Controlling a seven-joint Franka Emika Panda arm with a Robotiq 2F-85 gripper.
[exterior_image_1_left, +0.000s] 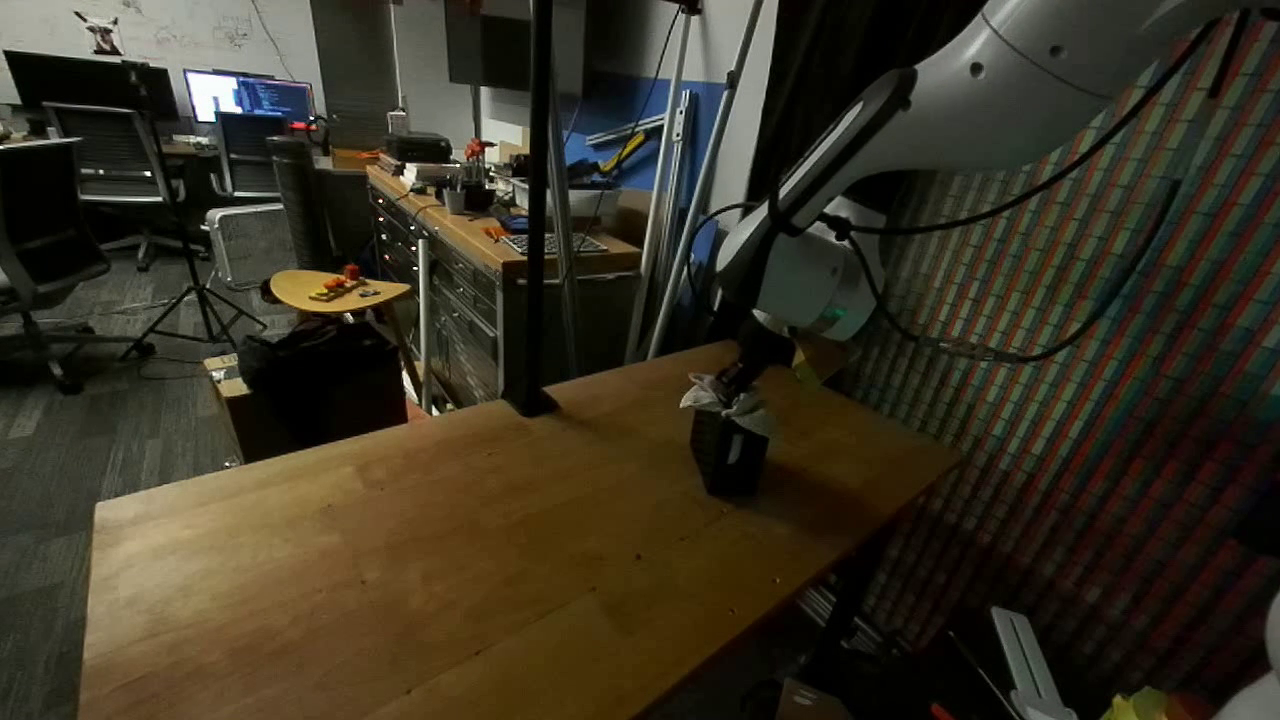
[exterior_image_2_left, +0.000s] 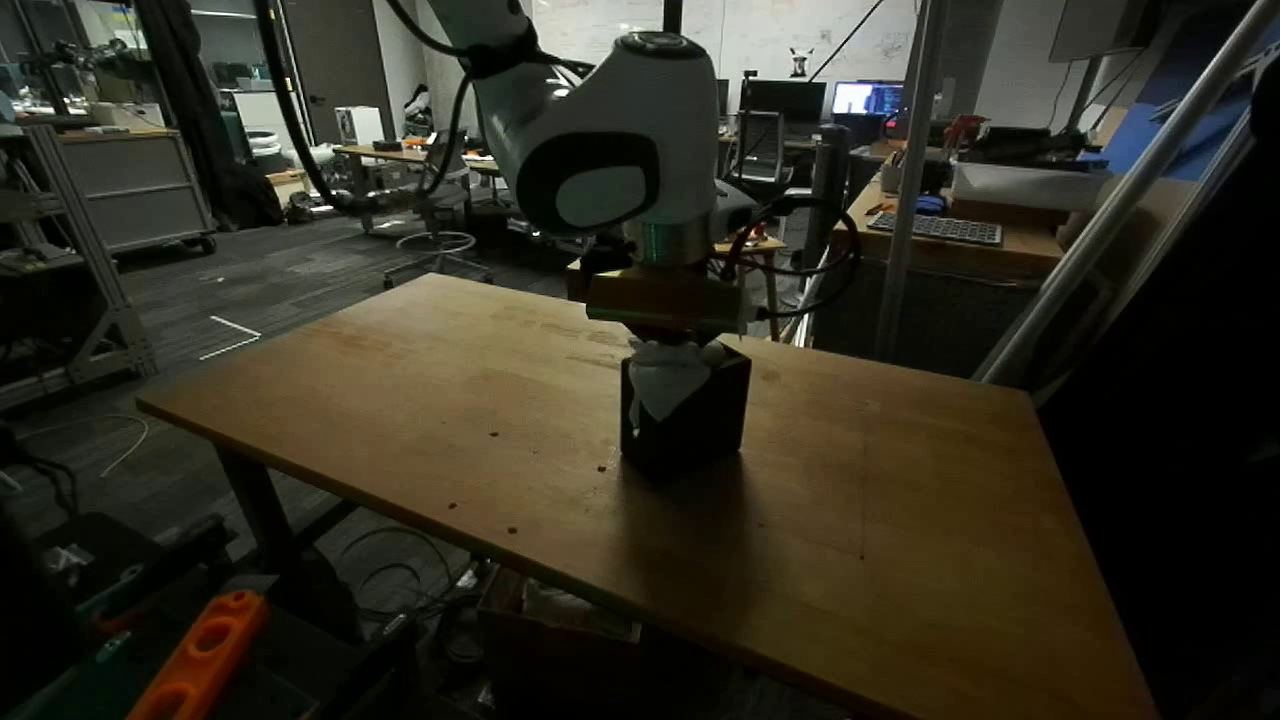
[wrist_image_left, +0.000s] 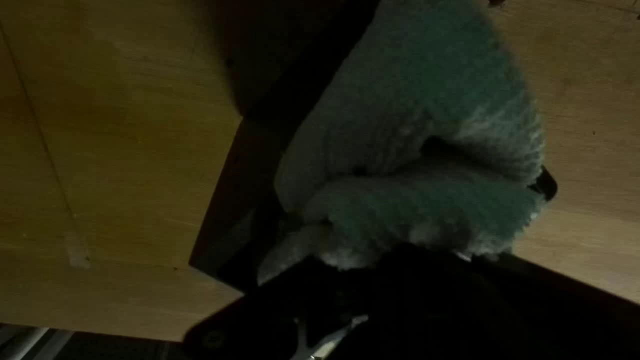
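Observation:
A small black open-topped box (exterior_image_1_left: 728, 460) stands upright on the wooden table, with a crumpled pale cloth (exterior_image_1_left: 750, 413) bulging out of its top. Seen from the other side, part of the cloth (exterior_image_2_left: 666, 382) drapes over the box's wall (exterior_image_2_left: 692, 422). My gripper (exterior_image_1_left: 729, 384) is shut and points down at the cloth, its tips against or very close to the fabric. In the dark wrist view, the greyish-green cloth (wrist_image_left: 432, 78) covers much of the box opening and meets the black fingers. No fabric can be made out between them.
Most of the wooden table (exterior_image_1_left: 396, 564) is bare, with wide free room to the box's left in exterior view 1. A black upright post (exterior_image_1_left: 536, 240) rises from the table's far edge. Arm cables (exterior_image_1_left: 1020, 356) hang in loops beside the patterned curtain.

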